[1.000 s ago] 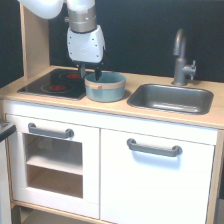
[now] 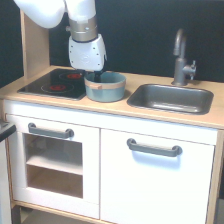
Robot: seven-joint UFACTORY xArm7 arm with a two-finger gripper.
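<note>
A grey-blue pot [image 2: 107, 92] sits upright on the counter at the right edge of the black cooktop [image 2: 58, 83]. My white arm comes down from the upper left. At the pot's left rear rim is my dark gripper [image 2: 93, 76], its lower end overlapping the rim in this view. The fingers are small and dark here, so whether they are apart or closed on the rim does not show. Nor can I tell whether they touch the pot.
A metal sink [image 2: 172, 98] with a tall grey faucet [image 2: 181, 58] lies to the right. Bare wooden counter [image 2: 141, 80] separates pot from sink. Below are an open-looking shelf compartment [image 2: 54, 168] with a grey handle and a white door [image 2: 153, 180].
My arm and gripper have dropped slightly, bringing the fingers lower at the pot's left rim. The pot has not visibly moved.
</note>
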